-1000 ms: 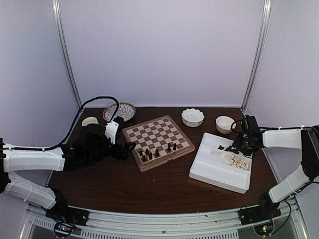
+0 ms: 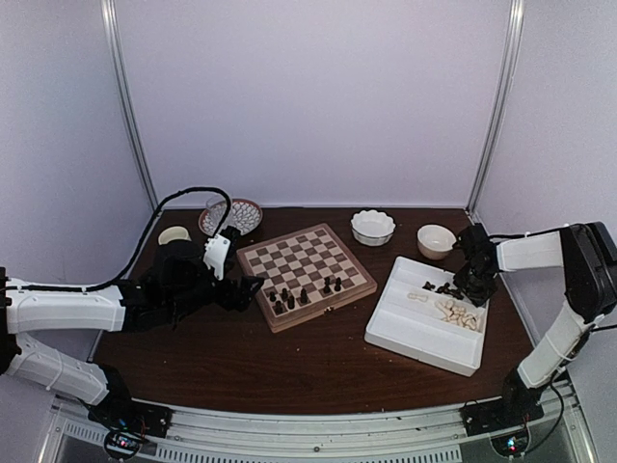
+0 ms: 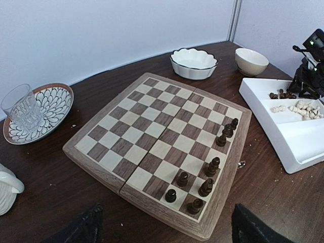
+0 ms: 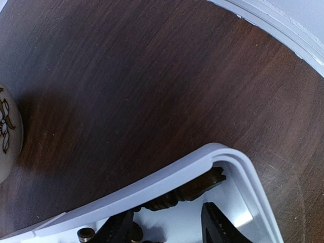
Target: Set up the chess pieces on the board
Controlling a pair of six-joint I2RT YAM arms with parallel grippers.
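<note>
The chessboard (image 2: 299, 260) holds several dark pieces, such as a pawn (image 3: 170, 196), along one edge. The white tray (image 2: 415, 338) at the right holds dark pieces (image 2: 439, 287) and pale pieces (image 2: 453, 313) in separate groups. My left gripper (image 2: 246, 291) hangs at the board's left, open, with nothing between its fingers. My right gripper is over the tray's far right corner, open, its fingers beside a dark piece (image 4: 200, 185) lying against the tray's wall.
A patterned plate (image 3: 48, 121) with a glass (image 3: 20, 104), a fluted bowl (image 2: 372, 227) and a plain bowl (image 2: 436, 241) stand along the back. A pale cup (image 3: 6, 192) is at the left. The front of the table (image 2: 270, 371) is clear.
My right arm has shifted and tilted slightly at the tray's far corner, its elbow raised. The left arm and the pieces on the board look unchanged.
</note>
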